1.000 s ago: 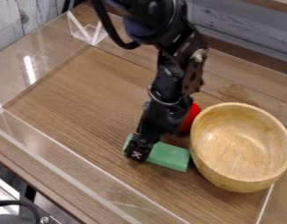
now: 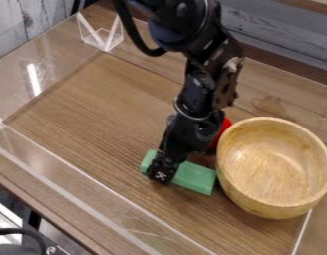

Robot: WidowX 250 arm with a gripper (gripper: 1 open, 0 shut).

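My black gripper (image 2: 166, 164) reaches down onto a green rectangular block (image 2: 193, 179) lying on the wooden table. Its fingers are at the block's left end, open, and partly hide it. A red object (image 2: 222, 127) shows behind the gripper, mostly hidden by it and by a large tan bowl (image 2: 275, 169) on the right, whose rim is close beside the green block's right end.
The wooden tabletop (image 2: 87, 129) is clear to the left and in front. A white wire-like holder (image 2: 103, 28) stands at the back left corner. A dark cable runs at the lower left edge, off the table.
The arm has shifted very slightly over the last second; the green block and bowl look unchanged.
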